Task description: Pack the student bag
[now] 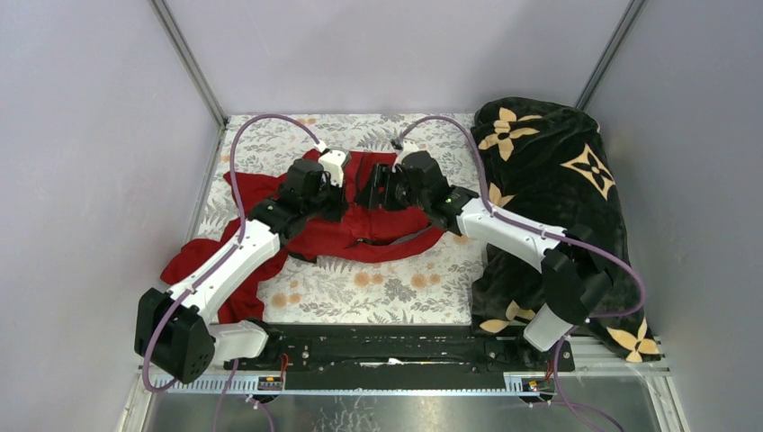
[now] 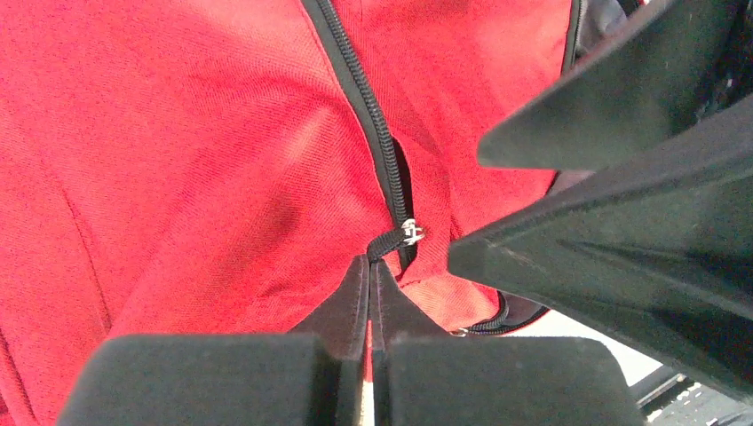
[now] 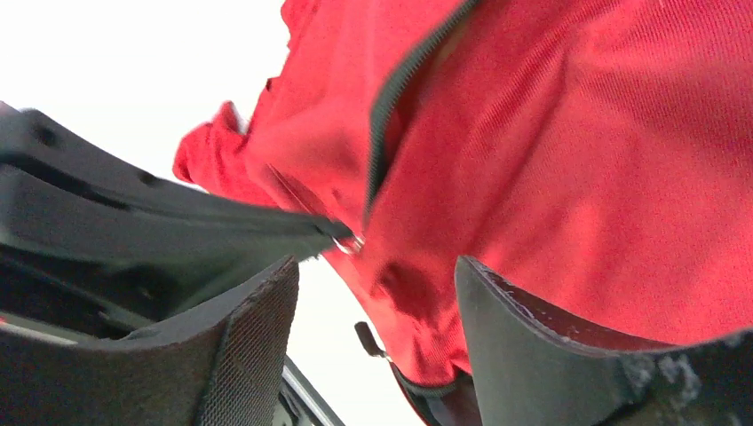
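A red fabric bag (image 1: 324, 236) lies spread on the table, with a black zipper (image 2: 364, 98) running across it. In the left wrist view my left gripper is shut on the zipper pull (image 2: 387, 241), whose cord ends between the fingertips. My right gripper stands open over the red fabric, its dark fingers showing at the right of the left wrist view, close beside the pull. A second zipper pull (image 3: 371, 342) shows at the bag's lower part in the right wrist view.
A black blanket (image 1: 549, 180) with beige flower motifs covers the table's right side. The patterned mat (image 1: 378, 297) is bare along the front and back. Both arms reach over the middle, their heads close together.
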